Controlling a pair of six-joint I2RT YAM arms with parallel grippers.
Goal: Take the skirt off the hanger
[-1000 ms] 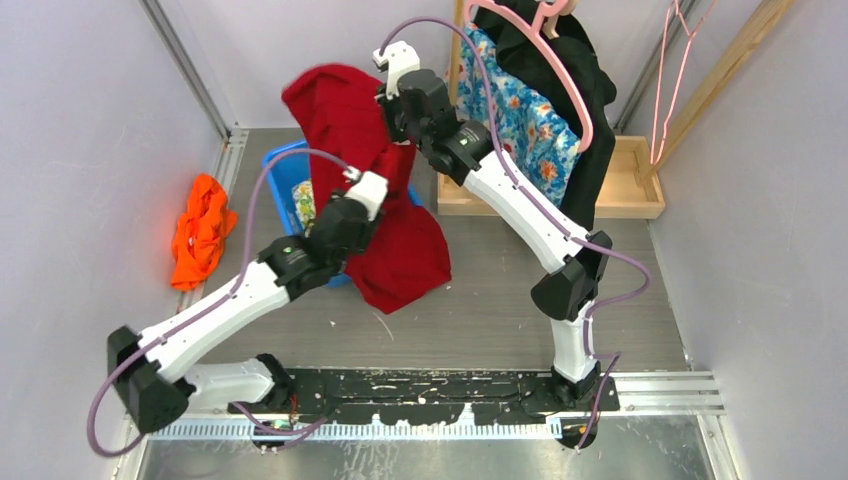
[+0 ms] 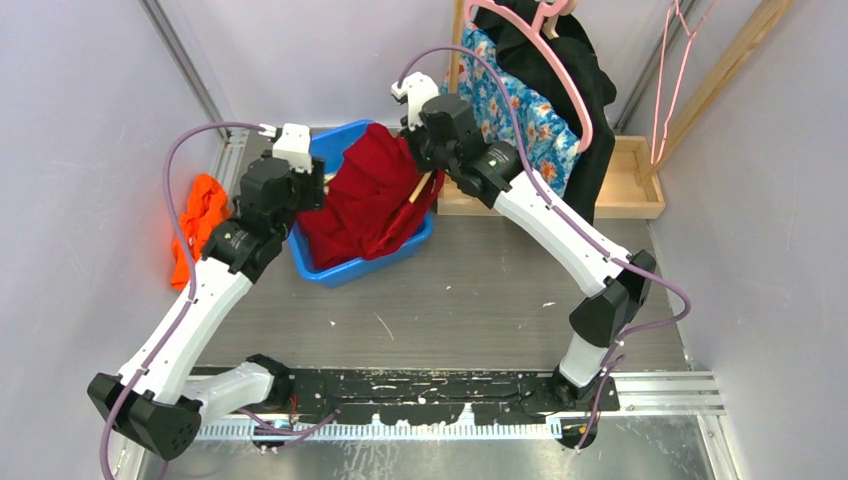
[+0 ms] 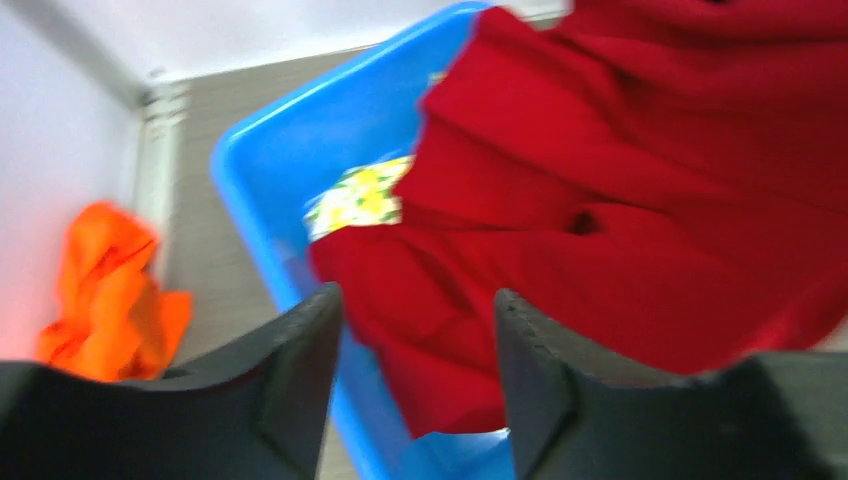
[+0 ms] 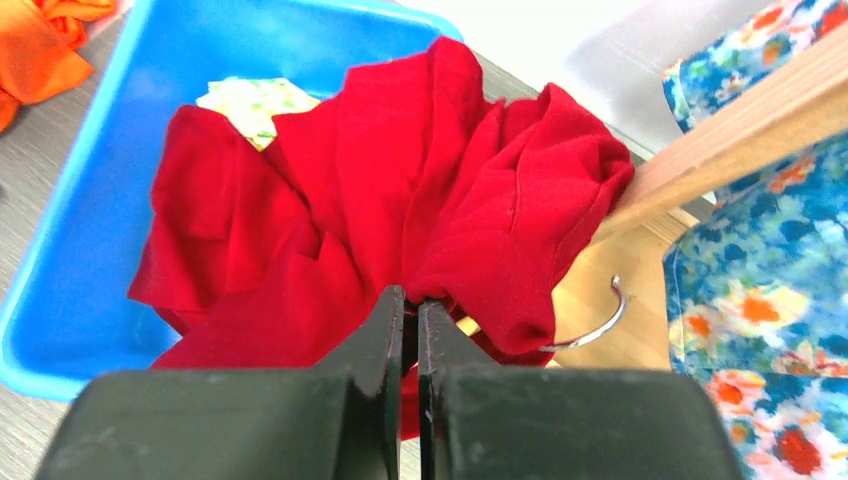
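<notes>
A red cloth (image 2: pixel 355 200) lies heaped in the blue bin (image 2: pixel 360 268). My right gripper is shut on part of it, beside a pale wooden piece and a metal hook (image 4: pixel 610 320), at the bin's right side. My left gripper hangs above the bin's left part, fingers apart, with nothing visible between them; the red cloth (image 3: pixel 560 270) lies below it.
An orange cloth (image 2: pixel 200 230) lies left of the bin. At the back right, a pink hanger (image 2: pixel 570 90), black and floral garments hang over a wooden tray (image 2: pixel 630 200). The front floor is clear.
The red cloth, earlier spread up and over the bin's edges, now lies inside it. My left gripper moved left. My right gripper moved slightly right and down.
</notes>
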